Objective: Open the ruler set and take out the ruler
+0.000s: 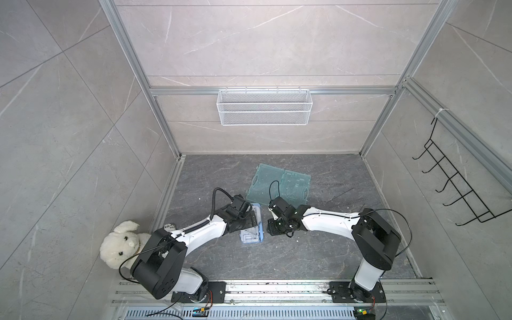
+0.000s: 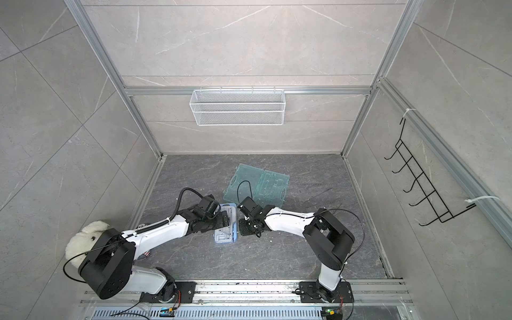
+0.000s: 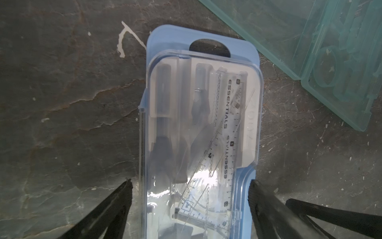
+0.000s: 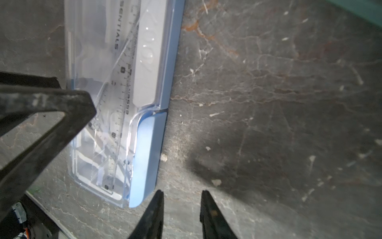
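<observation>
The ruler set is a blue case [image 3: 168,39] with a clear lid [image 3: 163,95], shut and lying on the dark floor. Through the lid show a clear ruler [image 3: 234,137] printed "ESSENTIALS" and a clear triangle [image 3: 199,169]. Above the case my left gripper stands open, its fingers apart at either side of the case with nothing gripped. My right gripper is part open over bare floor, just right of the blue latch [image 4: 145,157] on the case's side. Nothing is between its fingers. In the top left view the left gripper covers part of the case [image 1: 257,234].
An opened teal transparent case [image 1: 293,186] lies behind the ruler set. A white plush toy [image 1: 121,245] sits at the far left. Bare floor [image 1: 320,250] extends in front of the right arm. A wire basket [image 1: 264,107] hangs on the back wall.
</observation>
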